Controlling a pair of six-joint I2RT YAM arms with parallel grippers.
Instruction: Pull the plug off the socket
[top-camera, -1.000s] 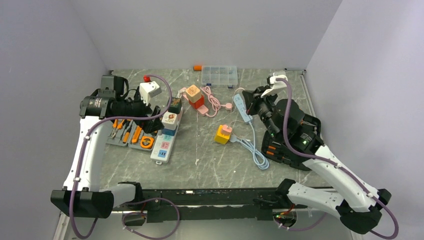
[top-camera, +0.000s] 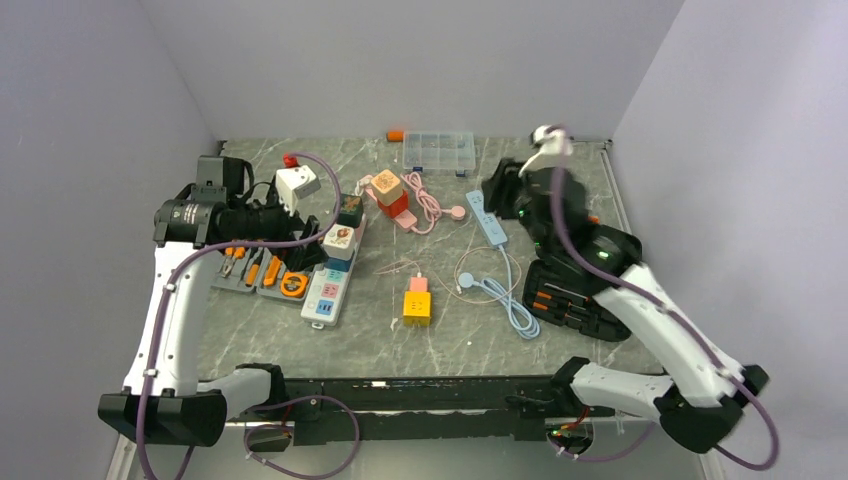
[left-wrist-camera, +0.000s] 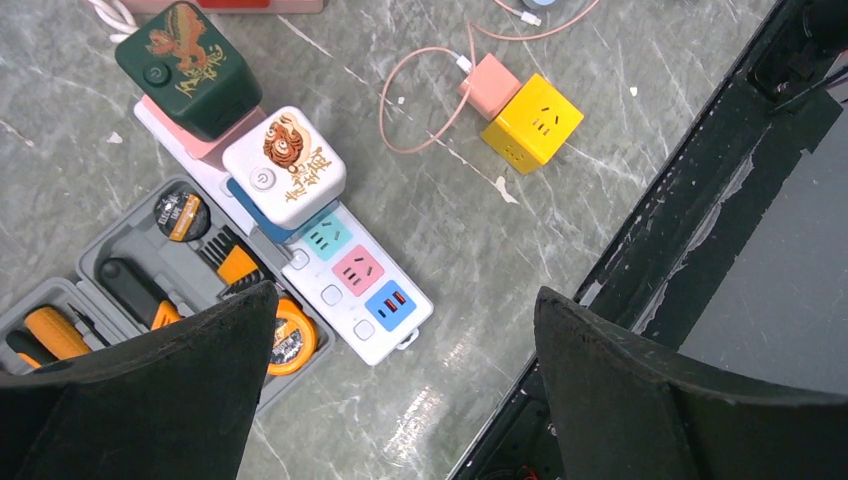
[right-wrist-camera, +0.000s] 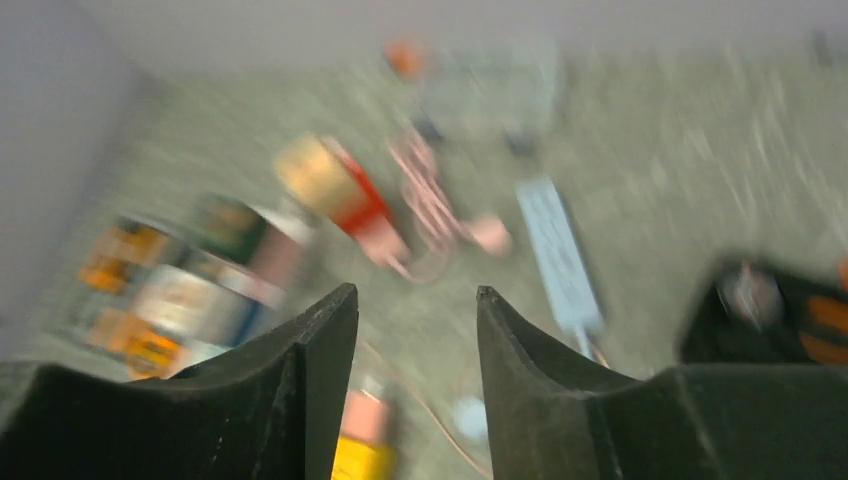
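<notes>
A pink plug (top-camera: 418, 284) lies against the yellow cube socket (top-camera: 416, 308) near the table's middle. In the left wrist view the pink plug (left-wrist-camera: 491, 86) touches one side of the yellow socket (left-wrist-camera: 533, 122), with a thin pink cable leading from the plug; whether its prongs are inserted cannot be seen. My left gripper (top-camera: 305, 248) is open beside the white power strip, well left of them, with nothing between its fingers. My right gripper (top-camera: 508, 190), blurred, hangs high over the light-blue power strip (top-camera: 487, 218), open and empty in the right wrist view.
The white power strip (top-camera: 327, 298) bears several block-shaped plugs; a tool tray (top-camera: 240, 280) adjoins it. A pink corded strip (top-camera: 405, 219) and clear box (top-camera: 439, 152) lie behind. A black tool case (top-camera: 580, 300) sits at right. The table in front of the socket is clear.
The yellow socket and pink plug have shifted left and turned. My right arm has shifted slightly over the light-blue strip. The left arm has barely moved.
</notes>
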